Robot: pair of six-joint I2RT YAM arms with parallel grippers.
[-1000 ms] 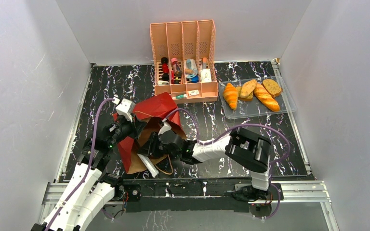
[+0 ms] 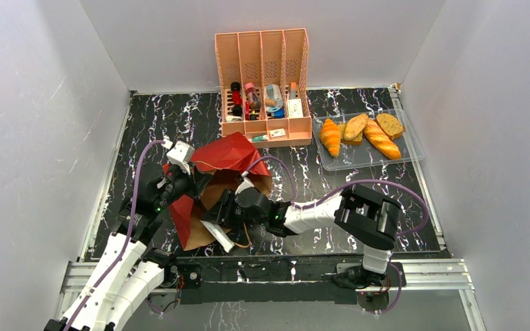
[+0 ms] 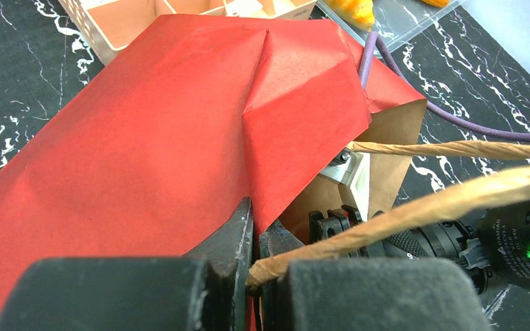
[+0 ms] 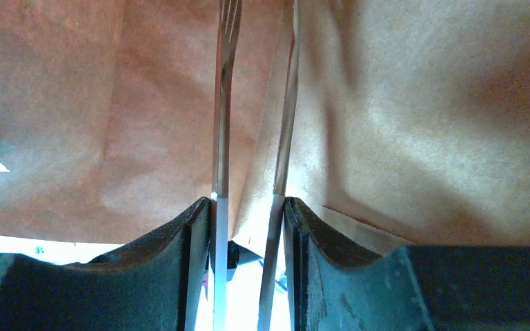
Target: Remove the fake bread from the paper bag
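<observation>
The paper bag (image 2: 228,153), red outside and brown inside, lies on its side at the left front of the table. My left gripper is shut on the bag's rim beside a twisted paper handle (image 3: 400,219). My right gripper reaches into the bag's mouth. It holds metal tongs whose long thin arms (image 4: 221,138) stand a little apart, with brown paper (image 4: 421,103) showing behind the gap. No bread is visible inside the bag. A croissant (image 2: 330,138), a baguette (image 2: 382,140) and several bread pieces lie on the clear tray (image 2: 354,163).
A salmon-coloured organiser (image 2: 262,52) with small bottles and boxes stands at the back, close behind the bag. The clear tray is at the back right. Dark marbled table (image 2: 307,165) is free between the bag and tray. Grey walls close in both sides.
The right arm drew slightly to the right. The bag's right side has spread a bit rightward with it. The left arm has stayed still.
</observation>
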